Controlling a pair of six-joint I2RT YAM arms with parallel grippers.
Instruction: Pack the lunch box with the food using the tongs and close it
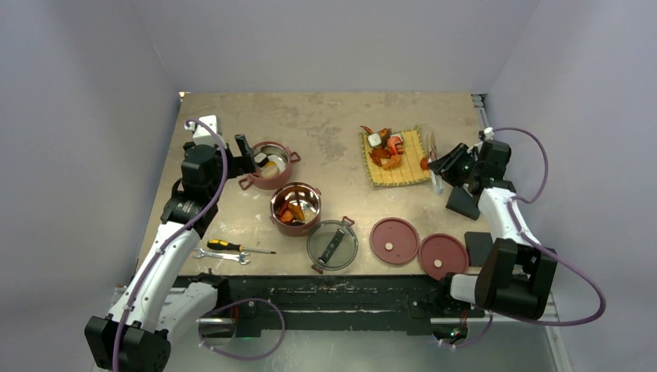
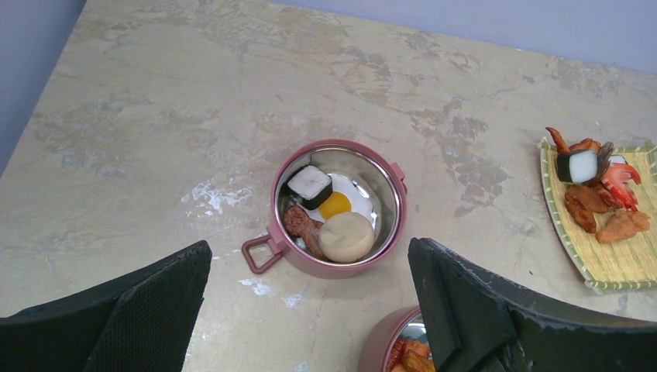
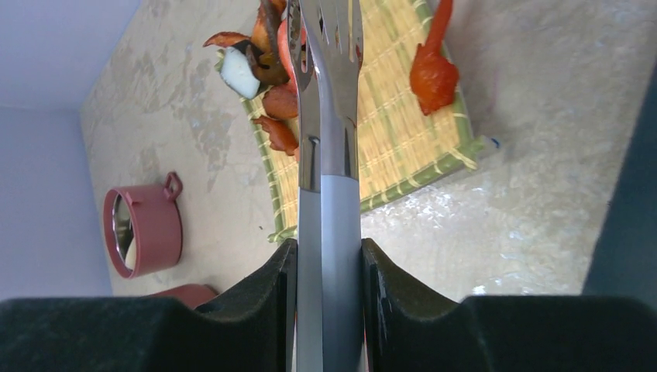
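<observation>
My right gripper (image 1: 439, 163) holds metal tongs (image 3: 337, 201) at the right edge of a bamboo mat (image 1: 407, 167) carrying fried pieces, rice and other food. In the right wrist view a red piece (image 3: 434, 77) lies at that edge. My left gripper (image 1: 249, 155) stands open and empty above the left pink pot (image 1: 275, 182), which holds rice, an egg, a bun and a meat piece. The middle pot (image 1: 295, 229) holds orange food.
A glass lid (image 1: 349, 252), two pink lids (image 1: 403, 236), a screwdriver (image 1: 225, 245) and a wrench (image 1: 221, 256) lie along the front. The back middle is clear.
</observation>
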